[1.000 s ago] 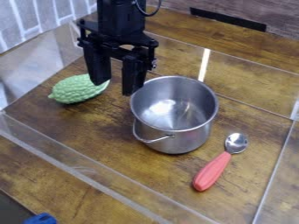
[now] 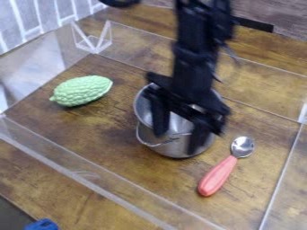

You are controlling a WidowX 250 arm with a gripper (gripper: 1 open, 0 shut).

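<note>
My black gripper [image 2: 180, 112] is blurred, low over the steel pot [image 2: 175, 146] at the centre and covering much of it; whether its fingers are inside the pot or open cannot be made out. A green bumpy vegetable [image 2: 82, 90] lies to the left of the pot. A spoon with a red handle [image 2: 217, 175] lies to the right of the pot, toward the front.
The wooden table [image 2: 108, 162] is clear in front of the pot and at the back right. Clear panels or edges border the work area. A small blue object [image 2: 41, 225] is at the bottom-left corner.
My gripper has moved right and down from beside the vegetable to over the pot, now hiding much of it. The vegetable, pot and spoon look unmoved.
</note>
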